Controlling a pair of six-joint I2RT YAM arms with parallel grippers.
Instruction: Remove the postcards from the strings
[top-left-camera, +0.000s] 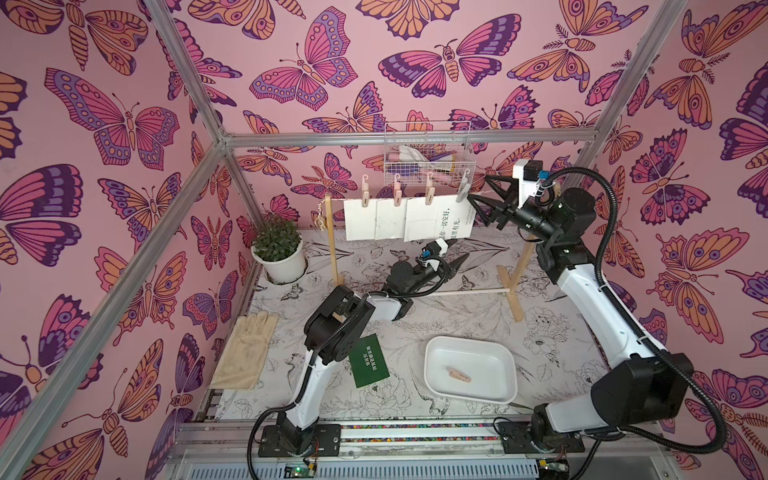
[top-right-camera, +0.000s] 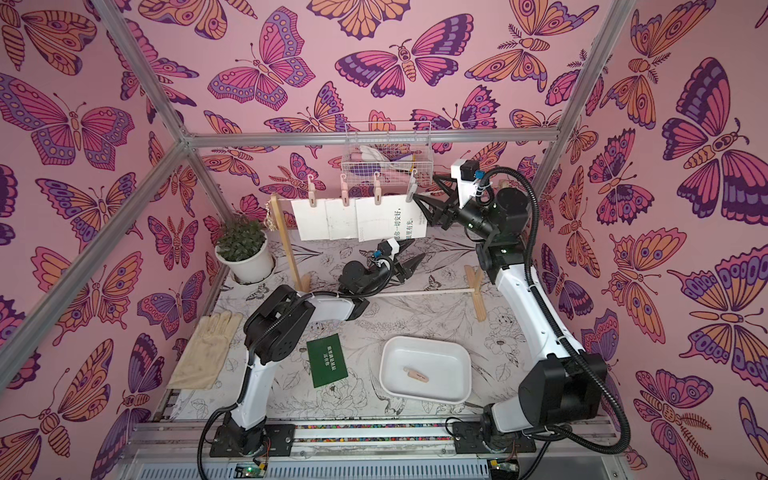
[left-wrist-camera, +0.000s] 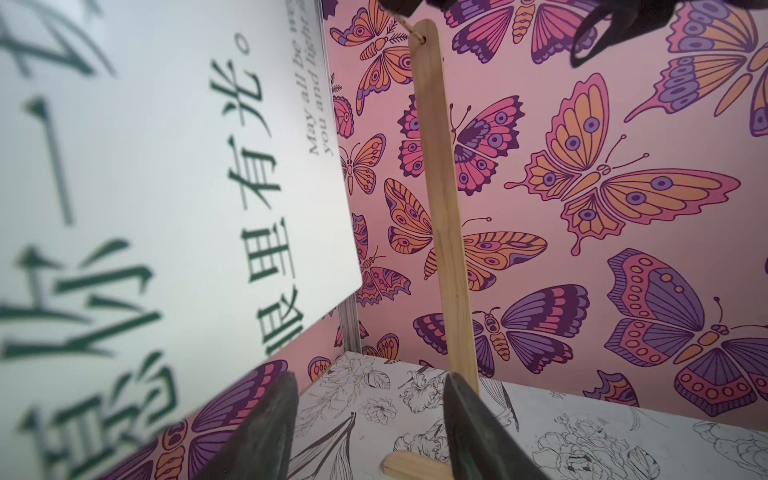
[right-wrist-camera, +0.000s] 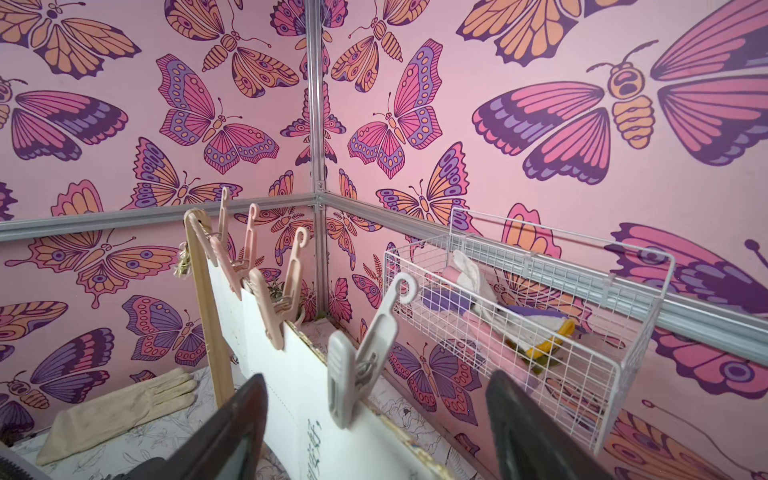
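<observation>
White postcards (top-left-camera: 360, 224) hang in a row from the string, pinned by several clothespins. The rightmost postcard (left-wrist-camera: 176, 200), printed with green characters, is held at its top edge by a grey clothespin (right-wrist-camera: 364, 364). My right gripper stands open, its fingers to either side of that clothespin and apart from it. Below the same postcard, my left gripper is part open, with nothing between its fingers; the card hangs to its left in the left wrist view. A green postcard (top-left-camera: 369, 361) lies on the table.
A white tray (top-left-camera: 430, 377) at the front holds one loose clothespin (top-left-camera: 459, 374). A wire basket (right-wrist-camera: 608, 360) hangs behind the string. Wooden posts (left-wrist-camera: 444, 200) stand at both ends; a potted plant (top-left-camera: 279, 249) and gloves (top-left-camera: 246, 352) are at left.
</observation>
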